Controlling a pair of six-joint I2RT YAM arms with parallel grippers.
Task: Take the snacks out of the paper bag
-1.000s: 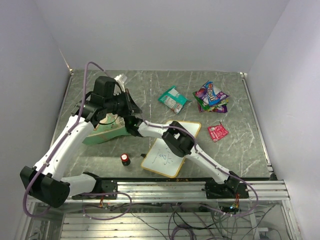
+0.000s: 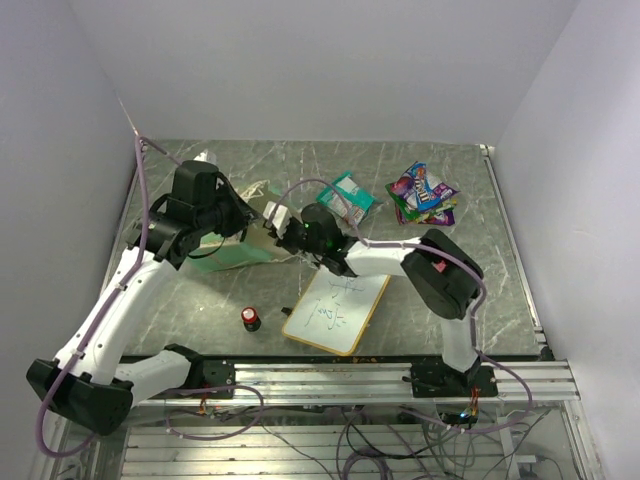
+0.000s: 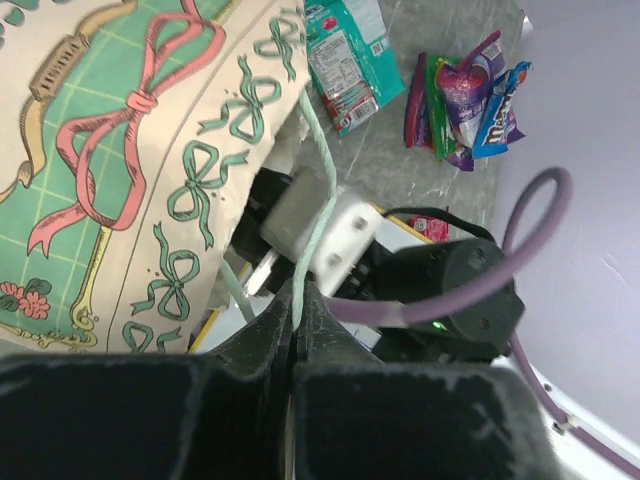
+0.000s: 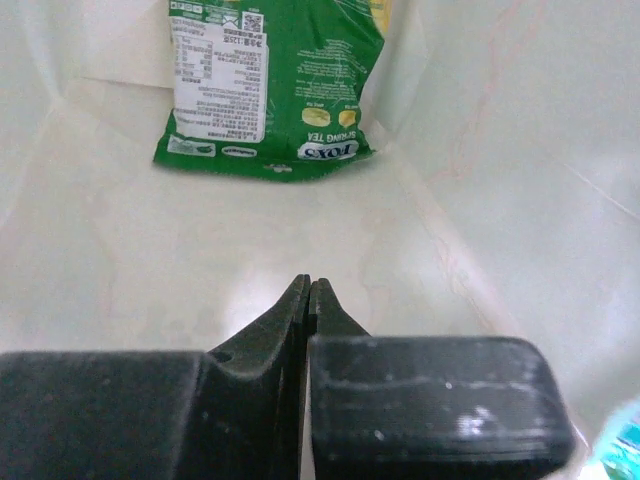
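The paper bag [image 3: 110,160], printed with bows, lies tipped below my left gripper, which is shut on the bag's pale green cord handle [image 3: 318,225]. Its mouth faces right in the top view. Inside it, the green snack packet [image 4: 270,85] rests against the bag's inner wall, clear of my fingers. My right gripper is shut at the bag's mouth with nothing between its tips; pale bag lining [image 4: 200,250] separates it from the packet. From above, the arms hide both gripper tips.
Snack packets lie on the grey table: a teal one [image 2: 348,198] behind the right arm and several in a pile [image 2: 422,193] at the right. A whiteboard [image 2: 335,308] is in front, beside a dark red-topped jar [image 2: 250,318]. Table between pile and right edge is clear.
The fingers of my right gripper closed without catching the green snack packet inside the paper bag. My right gripper has drawn back from the packet. In the top view, the bag has tipped.
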